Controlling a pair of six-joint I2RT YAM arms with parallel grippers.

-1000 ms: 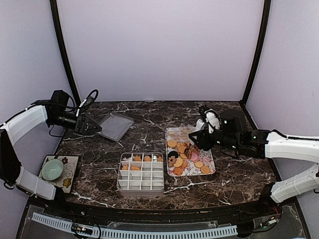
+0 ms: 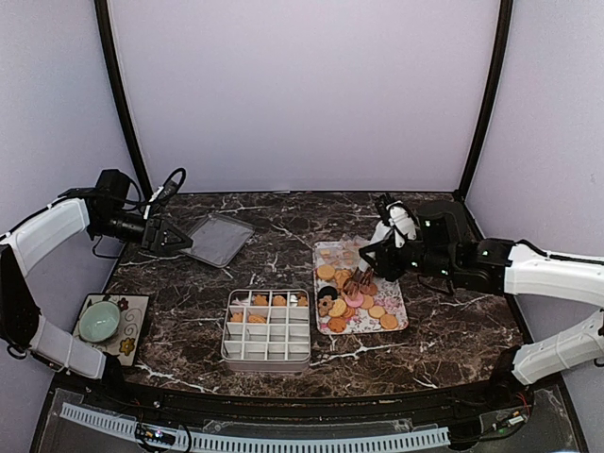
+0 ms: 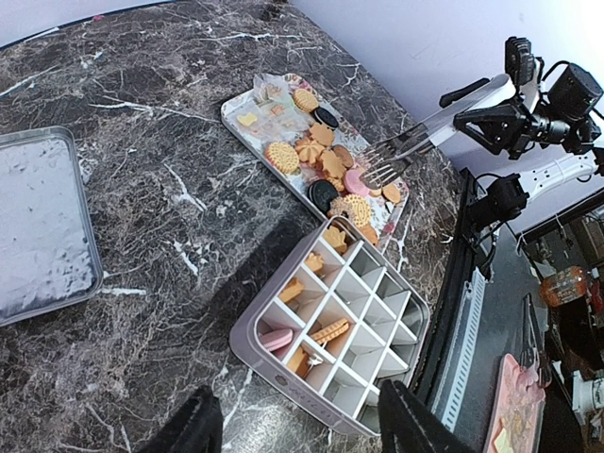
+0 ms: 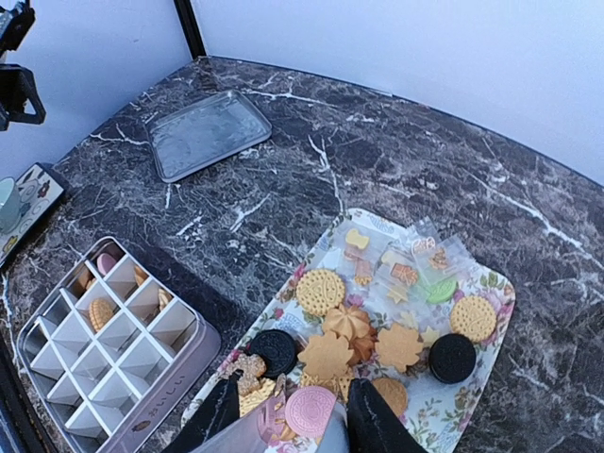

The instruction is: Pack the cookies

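The floral tray (image 2: 396, 324) on the right holds several loose cookies, among them a pink round one (image 4: 310, 411) and a black one (image 4: 452, 359). Silver tongs (image 3: 462, 114) with fork-like prongs are gripped in my right gripper; their tips are over the tray near the pink cookie. At centre front stands the divided box (image 2: 266, 357); cookies fill some of its far and left compartments, while the others look empty. My left gripper is open at the far left, its fingers (image 3: 203, 425) apart and empty.
A clear grey tray (image 2: 219, 240) lies empty at the back left. Front left, a green bowl (image 2: 99, 322) rests on a patterned tray (image 2: 135, 326). Small clear packets (image 4: 415, 255) lie at the cookie tray's far end. Bare dark marble separates the trays and the box.
My right gripper and the tongs have moved slightly up over the tray in the last second. The left arm and box look unchanged.
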